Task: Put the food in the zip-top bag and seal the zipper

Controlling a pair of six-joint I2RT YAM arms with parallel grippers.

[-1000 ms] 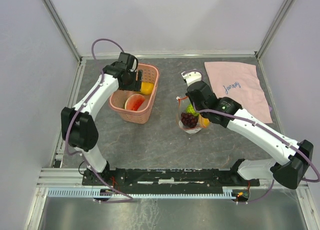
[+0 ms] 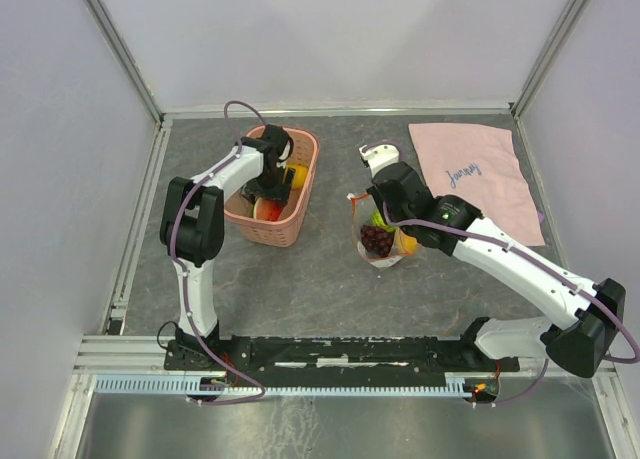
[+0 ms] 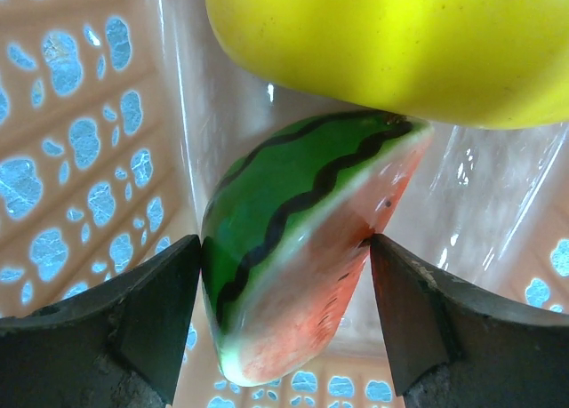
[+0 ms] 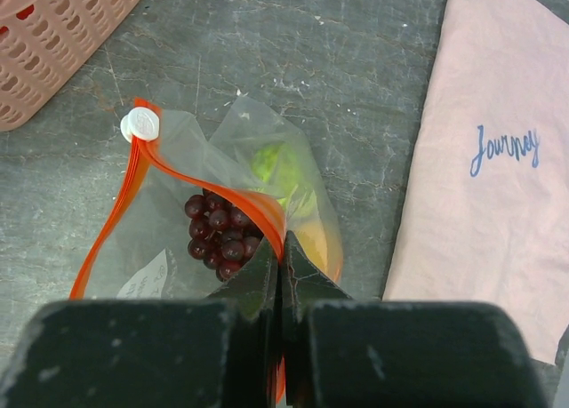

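My left gripper is open inside the pink basket [image 2: 270,233], its fingers either side of a watermelon slice [image 3: 276,212]; a yellow food piece [image 3: 382,35] lies beside it. My right gripper is shut at the orange-edged rim of the standing, open zip bag [image 4: 142,221], whose white slider [image 4: 142,124] is at the top left. Inside the bag are red grapes [image 4: 218,230], a green piece [image 4: 276,164] and a yellow piece behind the plastic.
A pink cloth marked "Journey" [image 4: 480,212] lies at the back right. Bare grey table shows between basket and bag and in front of both.
My left gripper has moved right and down into the basket, over the watermelon slice. The right arm and bag are nearly still.
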